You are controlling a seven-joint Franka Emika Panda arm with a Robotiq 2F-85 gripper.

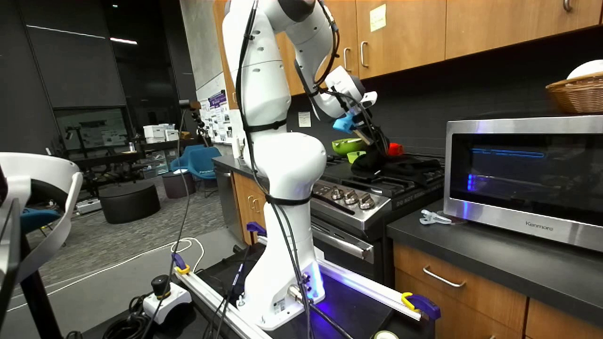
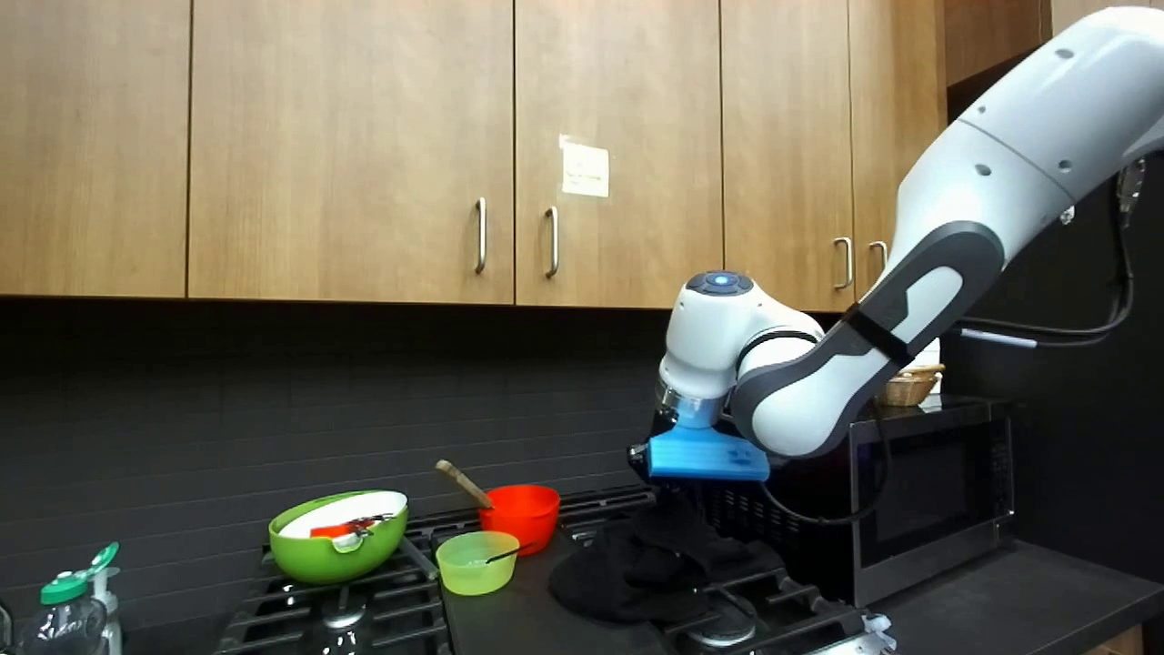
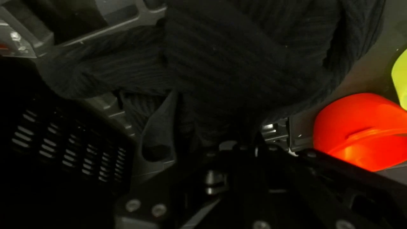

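Observation:
A black ribbed cloth lies bunched over the right side of the stove, and part of it rises to a peak under the arm. My gripper is shut at the bottom of the wrist view, where the folds of the cloth draw together at its fingertips. Its tips are dark against dark fabric, so the exact grip is hard to make out. Exterior view 1 has the raised cloth hanging beneath the gripper, with its lower part resting on the burners.
Left of the cloth stand a red pot, a light-green bowl and a larger green bowl with items inside. A microwave stands close on the right. Wooden cabinets hang overhead.

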